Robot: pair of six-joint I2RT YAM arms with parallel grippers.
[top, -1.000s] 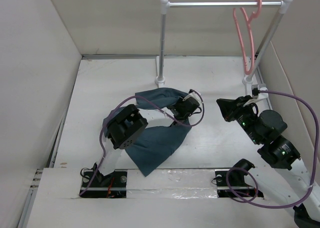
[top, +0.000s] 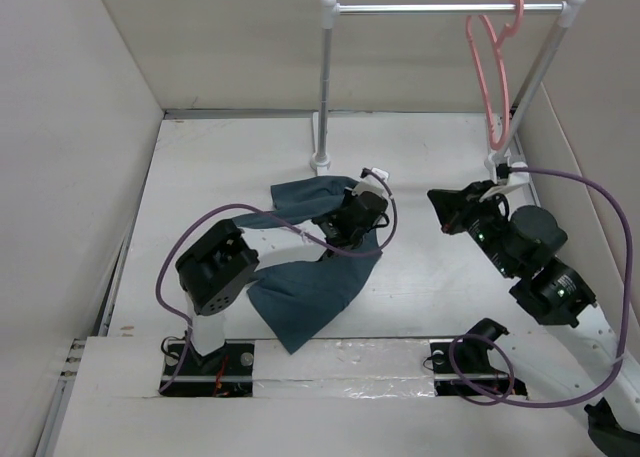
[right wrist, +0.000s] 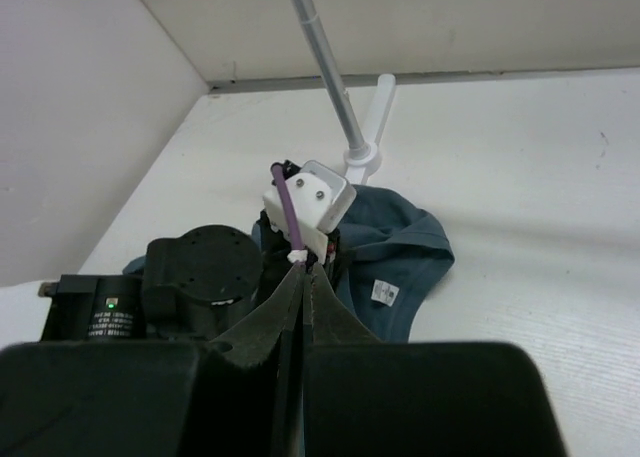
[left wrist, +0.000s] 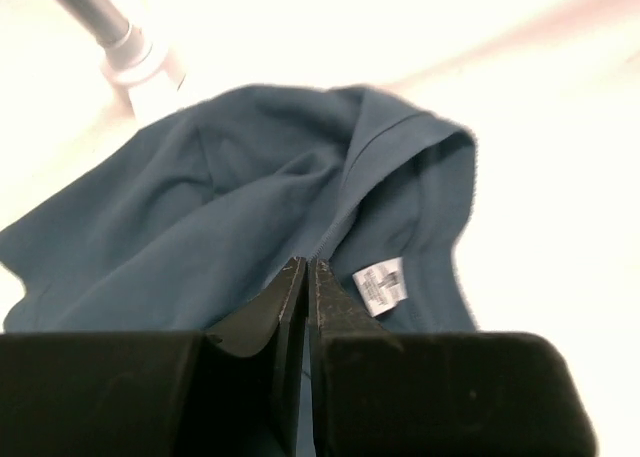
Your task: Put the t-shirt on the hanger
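Note:
A dark slate-blue t shirt (top: 310, 302) lies rumpled on the white board, a white label (left wrist: 378, 285) showing near its folded corner. My left gripper is shut over the shirt, with no cloth clearly visible between its fingers; in the top view its arm covers the shirt's middle. My right gripper (top: 441, 209) is shut in the air to the right of the shirt, its closed fingertips (right wrist: 322, 297) showing in the right wrist view. A pink hanger (top: 500, 137) hangs from the rail at upper right.
The white rack's rail (top: 420, 8) spans the back, its left post (top: 325, 77) standing behind the shirt. Walls close in left, right and back. Bare board (top: 200, 147) lies at the back left and right of the shirt.
My left arm has drawn back toward the lower left, its gripper shifting slightly left over the shirt. The right arm has shifted very slightly. The hanger hangs still.

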